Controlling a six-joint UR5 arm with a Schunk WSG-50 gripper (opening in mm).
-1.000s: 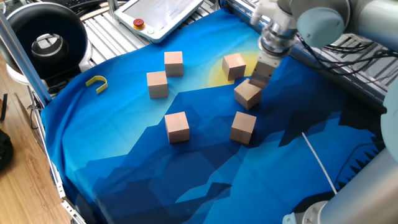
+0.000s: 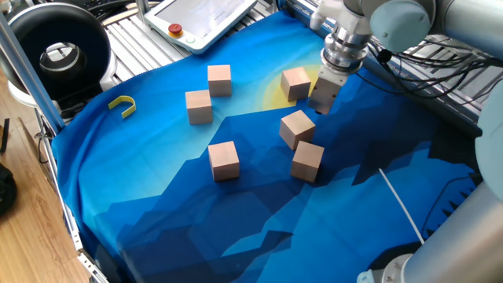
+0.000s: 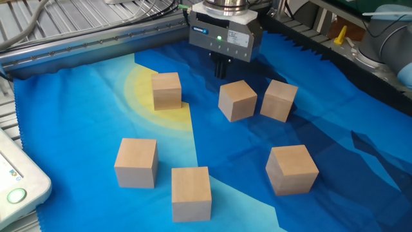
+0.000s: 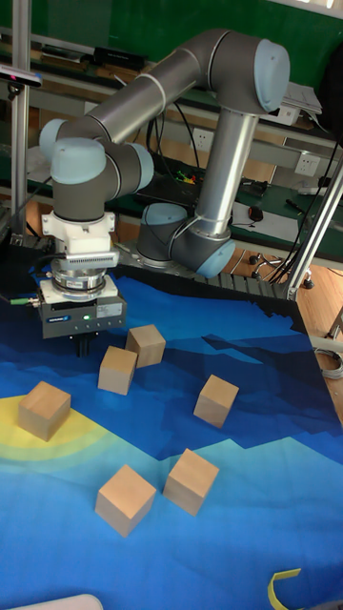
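Several plain wooden cubes lie apart on a blue cloth (image 2: 181,228). My gripper (image 3: 221,76) points down at the cloth's far side in exterior view 2, its narrow fingers together and nothing between them. Just in front of it sits a turned cube (image 3: 237,100); the fingertips do not touch it. Close beside that cube stands another cube (image 3: 279,100). A cube (image 3: 167,91) rests on the yellow patch. Two more, one cube (image 3: 136,163) and its neighbour cube (image 3: 191,194), are nearer this camera. A lone cube (image 3: 292,169) lies at the right.
A yellow hooked strip (image 2: 122,104) lies on the cloth's left part in exterior view 1. A teach pendant (image 2: 200,20) with a red button stands at the table's edge. Cables (image 2: 424,75) run behind the gripper. The cloth's near-left area is clear.
In exterior view 1 the cube by my gripper has shifted left and toward the camera and turned. Now a gap shows between gripper and cube. The other cubes have stayed put.
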